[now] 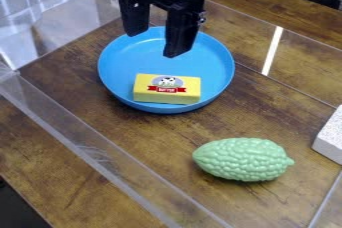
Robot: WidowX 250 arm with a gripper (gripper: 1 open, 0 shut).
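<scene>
My black gripper point(158, 27) hangs over the back of a blue bowl point(116, 57), its two finger assemblies apart with nothing visible between them. A yellow butter box point(166, 89) with a cow label lies in the front of the bowl, below and clear of the fingers. A green bumpy vegetable point(242, 160), like a bitter melon, lies on the wooden table at the lower right of the bowl.
A white block point(333, 132) sits at the right edge. Clear plastic edging runs along the left and front of the scene. Bare wood point(274, 97) lies right of the bowl.
</scene>
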